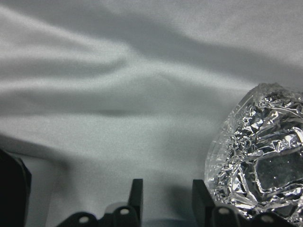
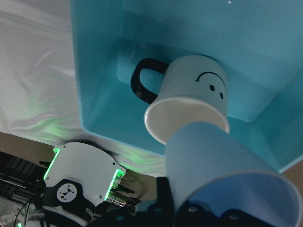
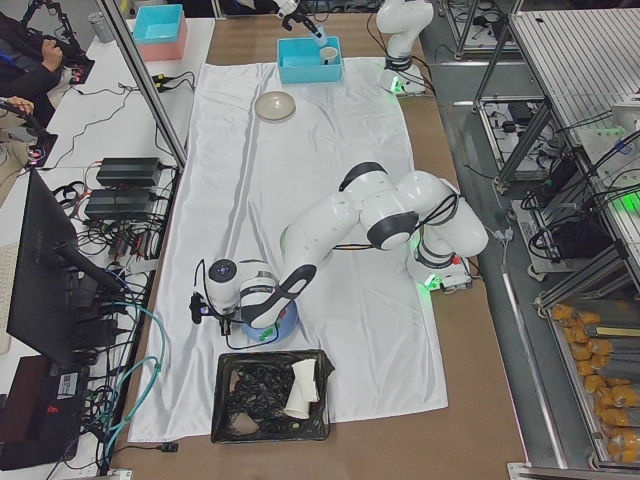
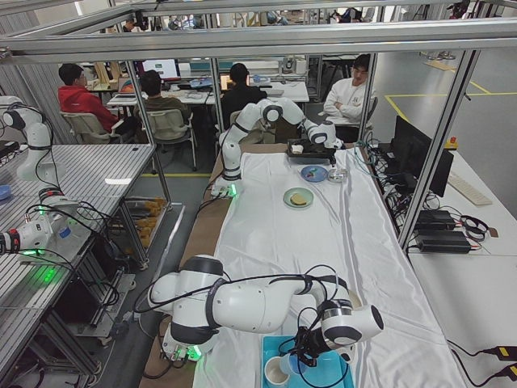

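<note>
A crumpled clear plastic or foil container [image 1: 262, 156] lies on the white cloth at the right of the left wrist view. My left gripper is open just left of it, nothing between its fingers. In the right wrist view my right gripper is shut on a pale blue cup [image 2: 213, 161], tilted above a blue bin [image 2: 97, 94]. Inside the bin lies a white mug [image 2: 194, 85] with a black handle and a drawn face; the cup partly overlaps it in view.
A blue plate [image 4: 313, 173], a green plate with a yellow item [image 4: 298, 202] and a beige plate [image 3: 274, 105] lie on the cloth. A black tray [image 3: 270, 430] with white items stands beyond the left arm. The cloth's middle is clear.
</note>
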